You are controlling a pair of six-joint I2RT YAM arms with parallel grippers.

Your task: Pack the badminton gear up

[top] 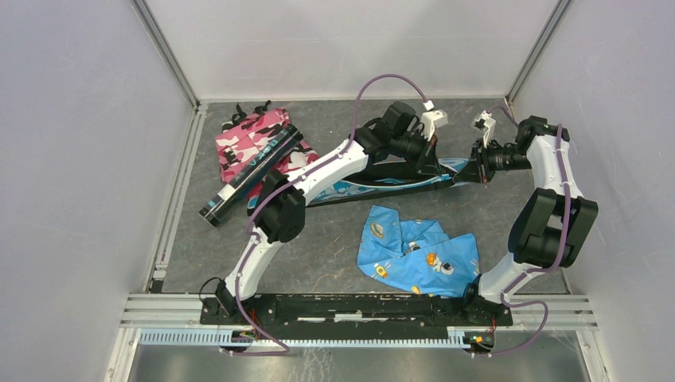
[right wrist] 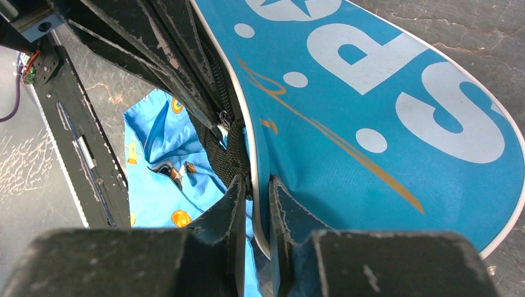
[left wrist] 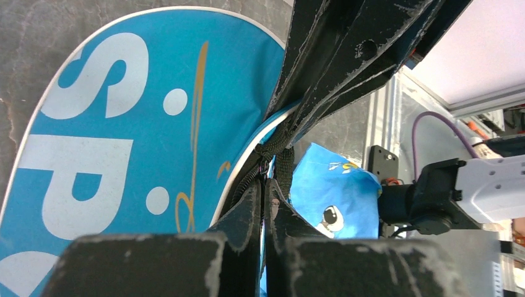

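A long blue-and-black racket bag [top: 350,189] lies across the mat, its blue end with white lettering large in both wrist views [left wrist: 93,161] [right wrist: 384,154]. My left gripper is shut on the black zipper at the bag's edge. My right gripper is shut on the white-piped edge of the same bag, near its right end. The two grippers are close together, the other gripper's black body showing above each one in the wrist views.
A blue printed cloth [top: 418,263] lies in front. A pink camouflage bag [top: 243,143] and a long dark tube [top: 251,175] lie at the left. Walls border the mat.
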